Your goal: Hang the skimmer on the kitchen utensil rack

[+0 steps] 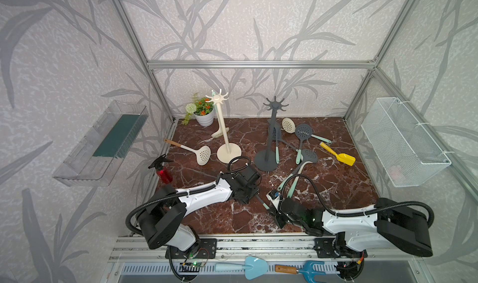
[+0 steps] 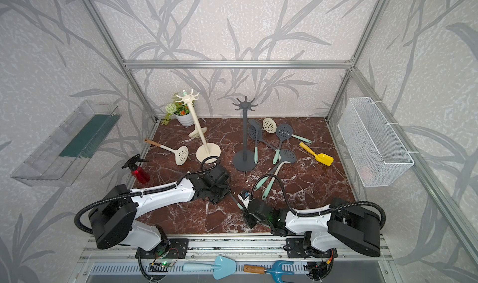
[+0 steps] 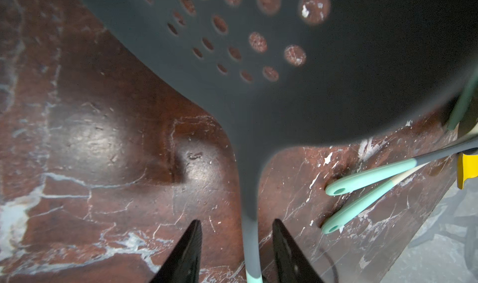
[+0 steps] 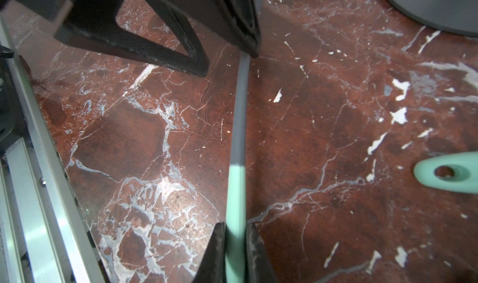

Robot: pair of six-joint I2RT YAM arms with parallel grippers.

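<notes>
The grey skimmer [image 3: 246, 103] has a pale green handle [image 4: 236, 193]; my right gripper is shut on that handle. Its perforated head fills the top of the left wrist view. My left gripper stands open, with one finger on each side of the grey shaft [image 3: 250, 223] and gaps visible on both sides. In the top left view the left arm hides the head, and only a short piece of shaft shows between the arms. The dark grey rack [image 1: 275, 106] stands upright, its hooks empty, behind the grippers; a cream rack [image 1: 217, 98] stands to its left.
Several utensils lie right of the grey rack, among them a grey turner [image 1: 309, 156] and a yellow scoop [image 1: 344, 158]. A cream skimmer [image 1: 203, 155] and a red spray bottle [image 1: 163, 174] are at left. Wire baskets [image 1: 403, 148] hang on both sides.
</notes>
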